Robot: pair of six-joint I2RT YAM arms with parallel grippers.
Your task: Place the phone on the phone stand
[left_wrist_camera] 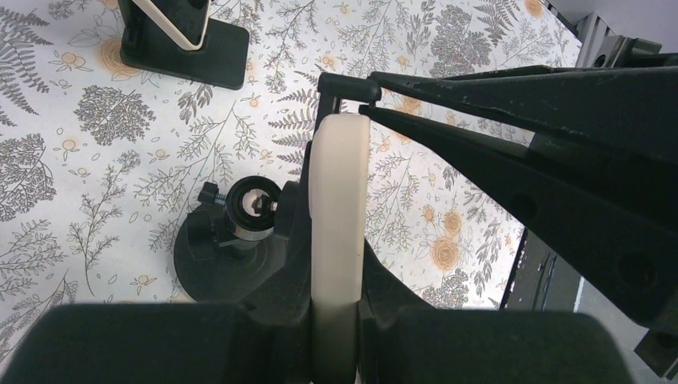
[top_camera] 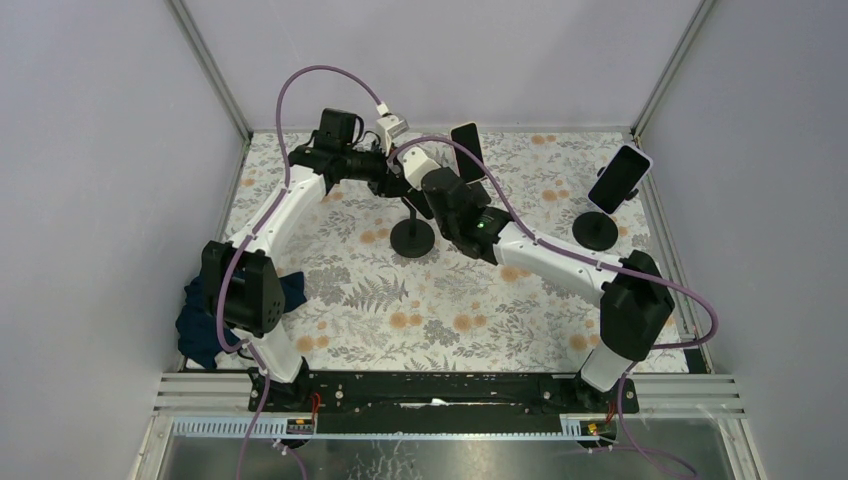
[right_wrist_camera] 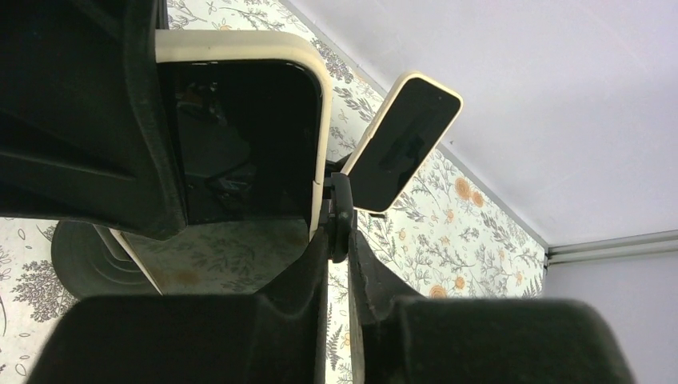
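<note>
My left gripper point(top_camera: 393, 185) is shut on a cream-edged phone point(left_wrist_camera: 338, 192), above a black phone stand with a round base point(top_camera: 412, 238) in the middle of the table. In the left wrist view the phone stands edge-on, close against the stand's holder point(left_wrist_camera: 344, 86). My right gripper is shut on a short black bar point(right_wrist_camera: 340, 204) of the stand's holder, at the phone's edge. The phone's dark screen point(right_wrist_camera: 240, 136) fills much of the right wrist view. Whether the phone rests in the holder is unclear.
A second cream-edged phone point(right_wrist_camera: 400, 144) stands on a stand at the back. Another phone point(top_camera: 620, 178) is on a round-based stand at the right. Dark blue cloth point(top_camera: 197, 323) lies at the front left. The front middle of the table is clear.
</note>
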